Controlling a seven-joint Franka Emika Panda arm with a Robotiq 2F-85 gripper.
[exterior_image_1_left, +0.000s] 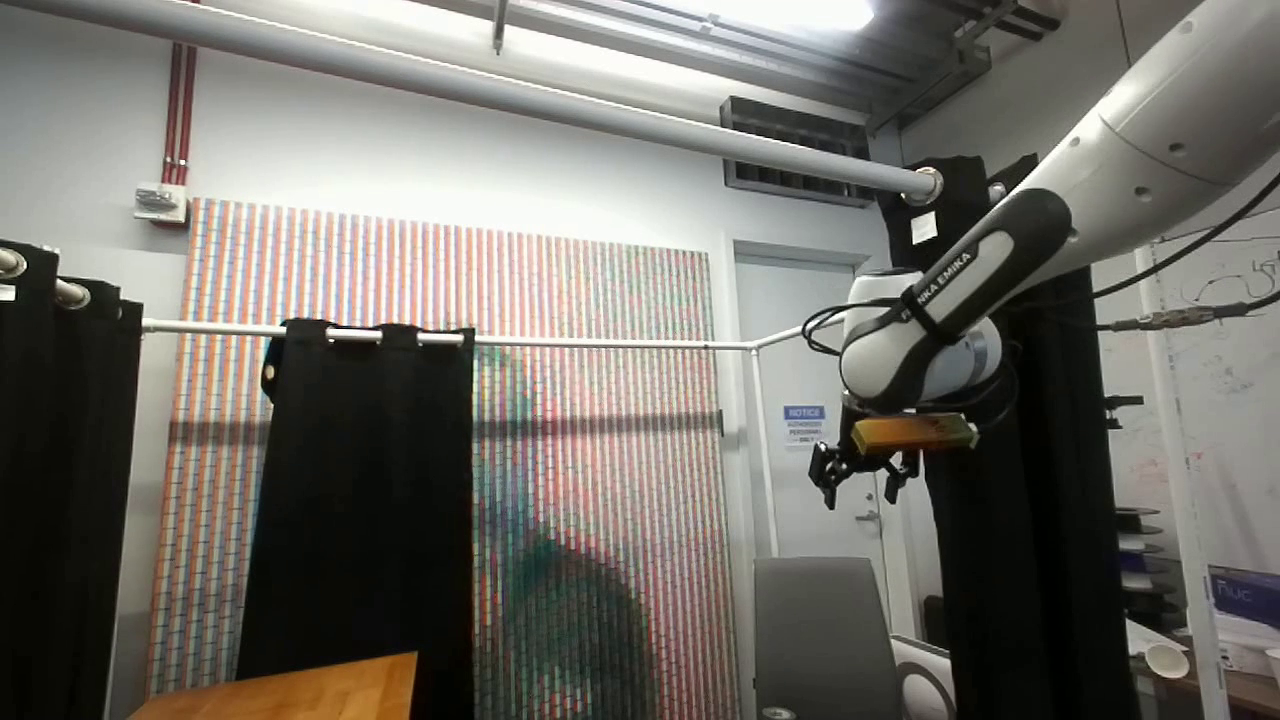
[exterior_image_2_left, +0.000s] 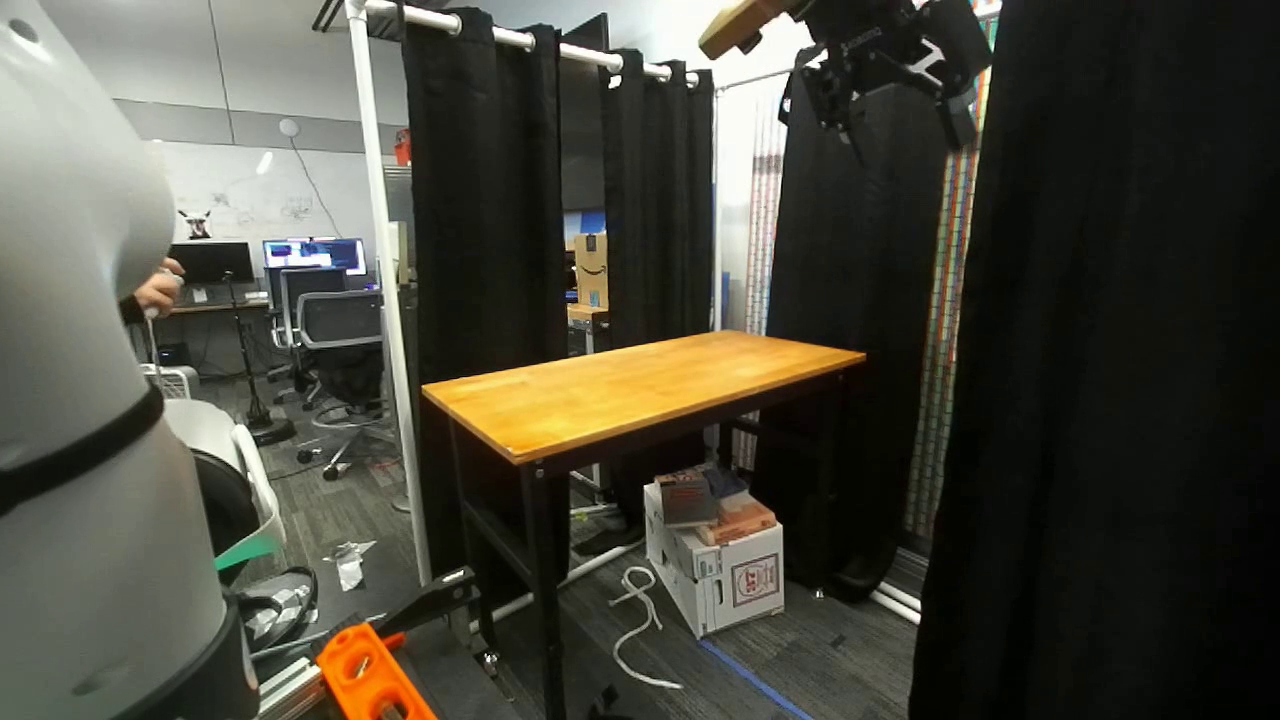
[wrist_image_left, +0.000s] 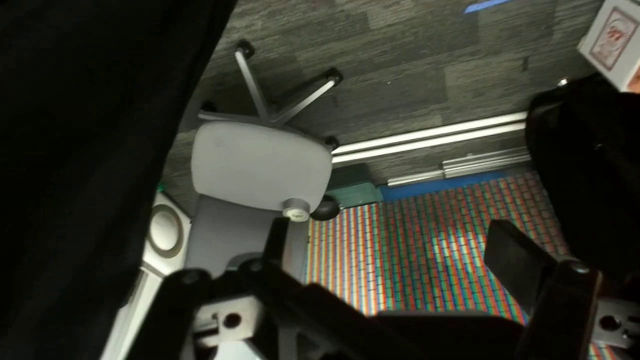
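Note:
High in the air, my gripper (exterior_image_1_left: 861, 494) is open, and nothing is between its fingers. In exterior view 2 the gripper (exterior_image_2_left: 906, 138) shows at the top, well above the height of the wooden table (exterior_image_2_left: 648, 382) and off to its right. The table top is bare. From the wrist, two dark fingers (wrist_image_left: 277, 241) stand wide apart, with a chair, floor and a striped panel far beyond them.
A black curtain (wrist_image_left: 78, 150) fills the wrist view's left side. A grey chair (exterior_image_1_left: 816, 636) stands below the arm. Under the table sits a white box (exterior_image_2_left: 720, 588) with smaller boxes on top. Free room lies over the table.

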